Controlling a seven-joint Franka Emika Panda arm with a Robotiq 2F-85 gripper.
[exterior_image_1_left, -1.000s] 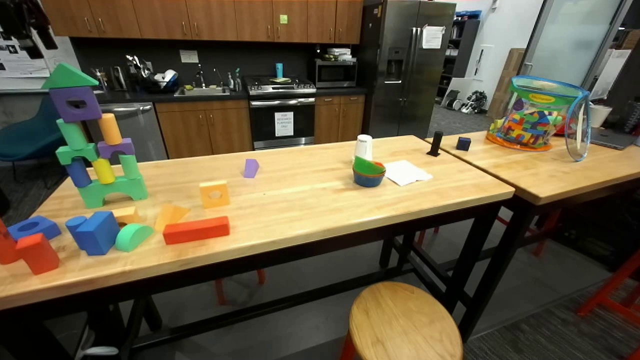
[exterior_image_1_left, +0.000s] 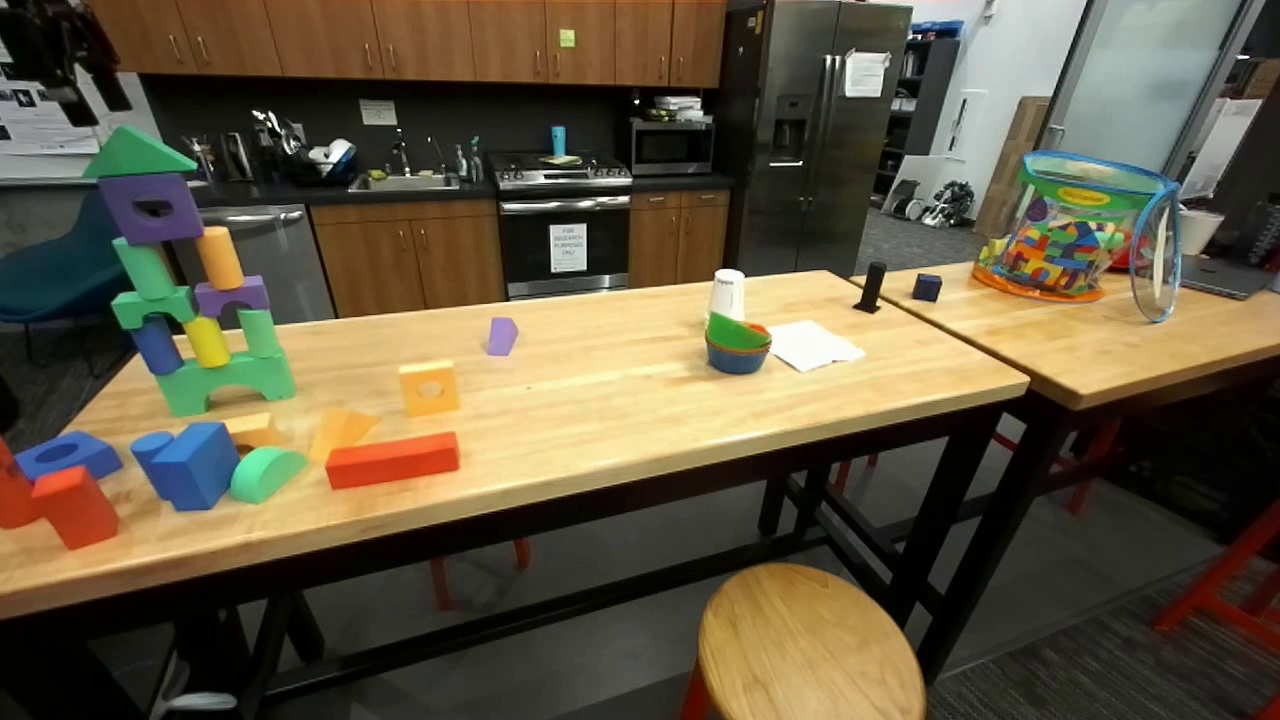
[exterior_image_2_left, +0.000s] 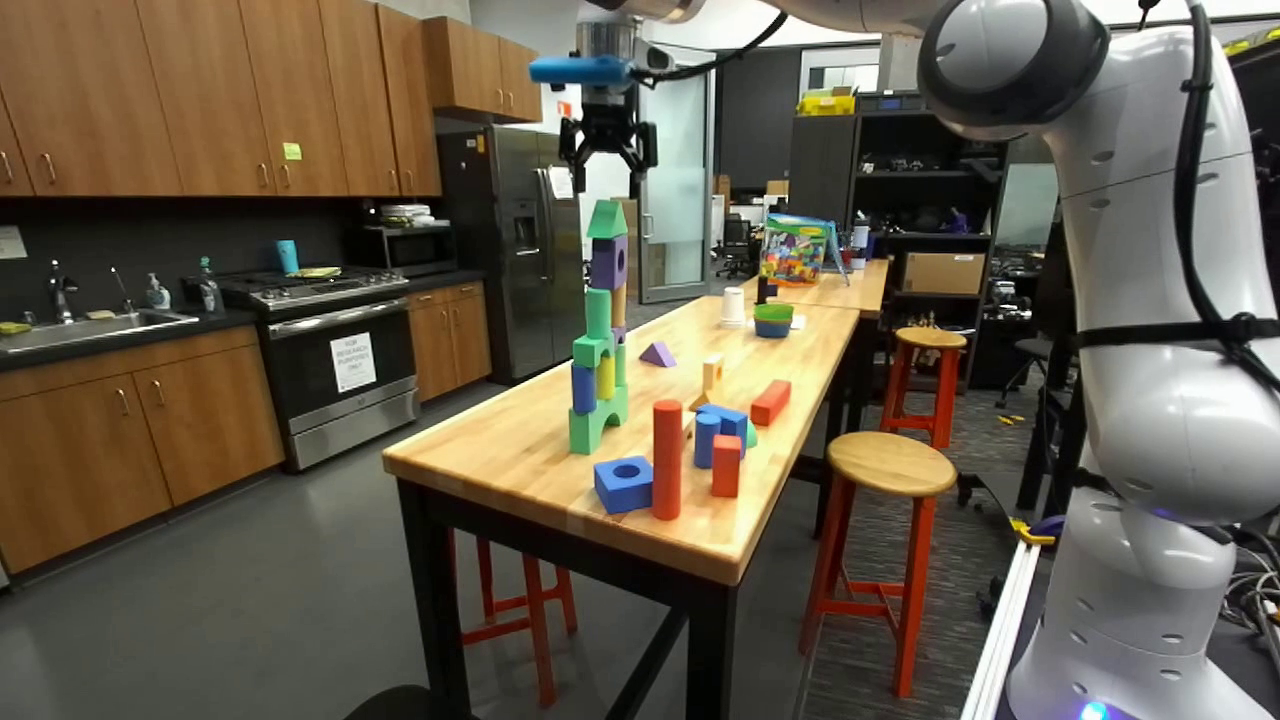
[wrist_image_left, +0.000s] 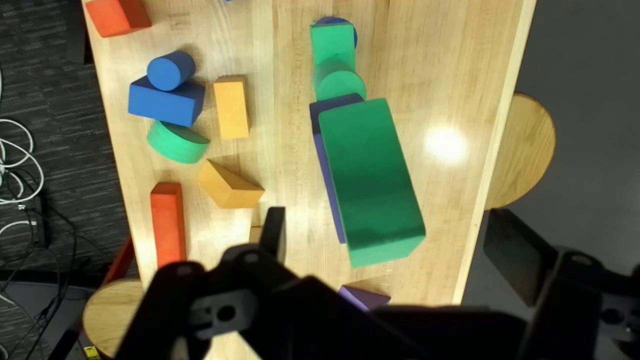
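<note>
A tall block tower stands near the far-left part of the table, capped by a green triangular block (exterior_image_1_left: 140, 152). Right below that cap is a purple block with a hole (exterior_image_1_left: 151, 208), and beneath it come green, orange, yellow, blue and purple pieces down to a green arch (exterior_image_1_left: 226, 382). My gripper (exterior_image_2_left: 609, 180) hangs above the tower, apart from its top and pointing down. From the wrist view, its fingers (wrist_image_left: 274, 234) are spread wide, open, with nothing held. The green top block (wrist_image_left: 372, 180) lies below and ahead of them.
Loose blocks crowd the table's front left: a red bar (exterior_image_1_left: 392, 461), a blue block (exterior_image_1_left: 199, 466), a green half-round (exterior_image_1_left: 266, 475) and an upright red cylinder (exterior_image_2_left: 667, 460). Bowls (exterior_image_1_left: 735, 356) and a white cup (exterior_image_1_left: 727, 295) stand farther right. Mid-table is mostly clear.
In exterior view 1 my gripper has shifted slightly to the right and down. The tower and the loose blocks have stayed put.
</note>
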